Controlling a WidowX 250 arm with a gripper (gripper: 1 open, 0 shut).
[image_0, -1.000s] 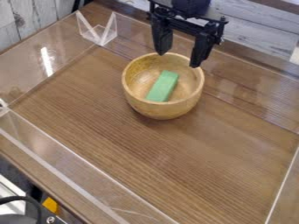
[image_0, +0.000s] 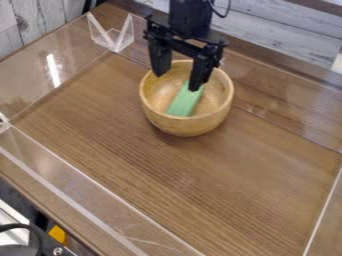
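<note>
A round tan wooden bowl (image_0: 175, 119) sits toward the upper middle of the table, with a green oblong object (image_0: 186, 99) lying inside it. My black gripper (image_0: 179, 70) hangs over the bowl, open, one finger at the left rim and the other to the right, partly in front of the green object's upper end.
The wooden table (image_0: 174, 190) is clear around the bowl at the front and right. A clear plastic piece (image_0: 114, 35) stands at the back left. A wall runs along the back, and cables with a small yellow item lie at the lower left edge.
The gripper has come down and toward the front left, lower over the bowl. The bowl and green object are about where they were.
</note>
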